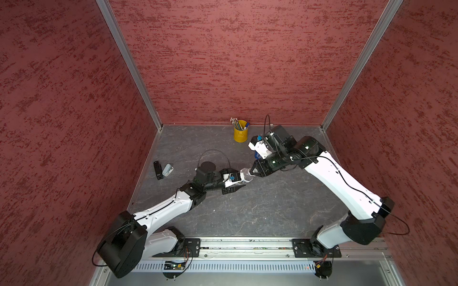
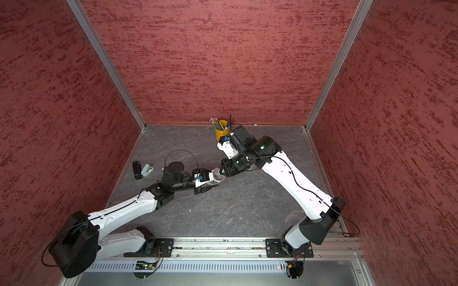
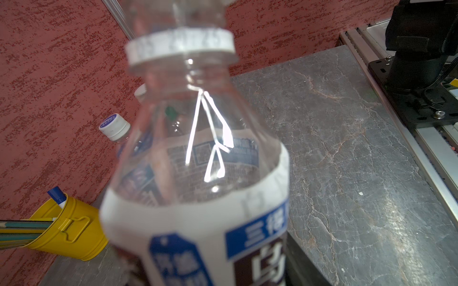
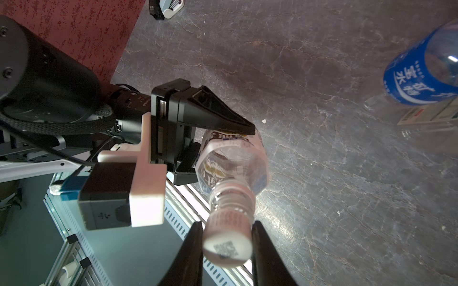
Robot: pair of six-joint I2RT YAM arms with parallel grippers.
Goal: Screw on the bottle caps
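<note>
Raised off the table, a clear bottle with a white label (image 3: 195, 224) leans neck-first toward my right gripper, with my left gripper (image 1: 244, 180) shut around its body. Its neck shows a white ring (image 3: 181, 47) in the left wrist view; the neck's top runs out of that frame. In the right wrist view a white cap (image 4: 228, 247) sits between the fingers of my right gripper, shut on it, in line with the bottle's neck (image 4: 232, 195). Whether the cap touches the mouth or sits squarely on its thread, I cannot tell.
A blue-labelled bottle (image 4: 415, 71) with a white cap (image 3: 114, 126) stands behind my right gripper. Pencils and a marker fill a yellow bucket (image 1: 240, 135) near the back wall. Two small items, a black one (image 1: 158, 170) and a pale one (image 1: 167, 169), lie left. The front table is clear.
</note>
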